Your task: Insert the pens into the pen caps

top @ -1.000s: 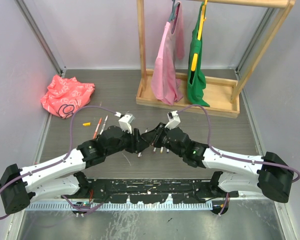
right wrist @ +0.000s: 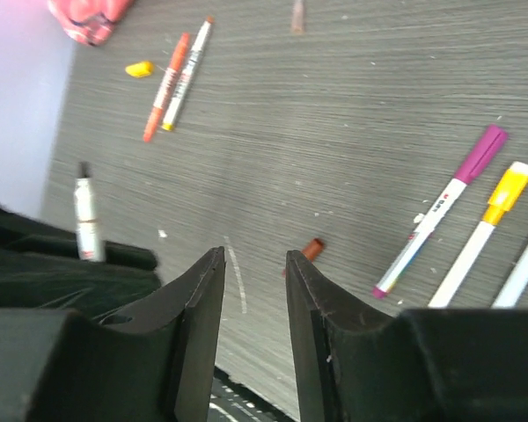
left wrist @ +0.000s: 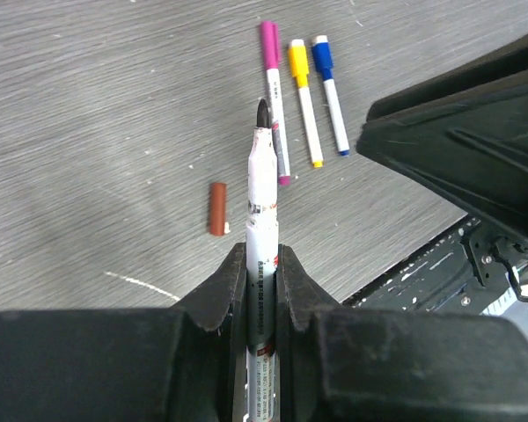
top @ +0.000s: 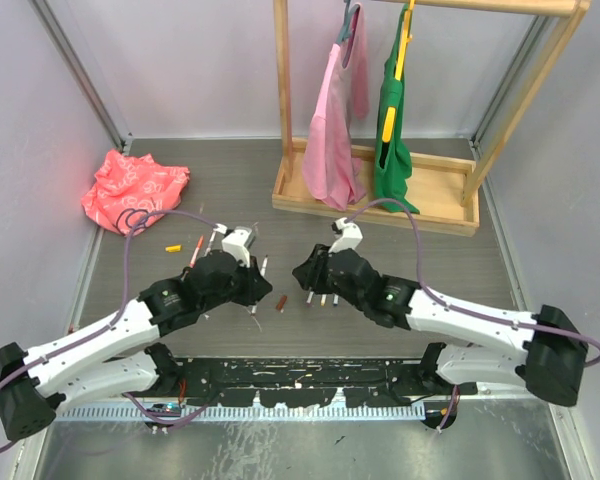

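My left gripper is shut on an uncapped white marker (left wrist: 262, 202), its dark tip pointing away from the fingers. My right gripper is part open, with only table and a small brown piece (right wrist: 311, 251) visible beyond its fingers. In both wrist views a purple-capped pen (right wrist: 440, 207), a yellow-capped pen (right wrist: 466, 255) and a blue-capped pen (left wrist: 333, 105) lie in a row on the table. An orange pen (right wrist: 165, 88), a white pen with a yellow end (right wrist: 187, 75) and a yellow cap (top: 173, 249) lie to the left.
A pink patterned cloth (top: 135, 190) lies at the back left. A wooden rack (top: 445, 210) with a pink and a green garment stands at the back right. The table between the rack and the pens is mostly clear.
The left gripper has drawn back to the left with the marker, leaving a gap between the two grippers, which were together earlier. The right gripper has shifted only slightly.
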